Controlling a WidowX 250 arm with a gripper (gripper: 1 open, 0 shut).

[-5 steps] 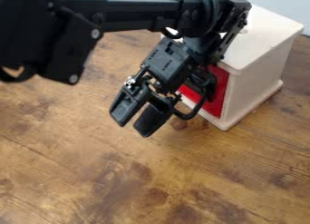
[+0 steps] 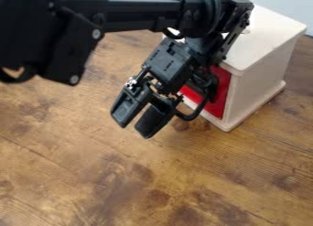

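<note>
My black gripper (image 2: 142,111) hangs angled downward over the wooden floor, in front of a white box (image 2: 257,74) with a red front panel (image 2: 215,105). Its two fingers point toward the lower left, away from the box. I see no object between them, and whether they are open or shut is hard to tell from this angle. The wrist and cabling cover much of the box's red face.
The wooden floor (image 2: 73,166) is bare to the left and in the foreground. The arm spans the top left of the view. A pale surface shows at the top right corner.
</note>
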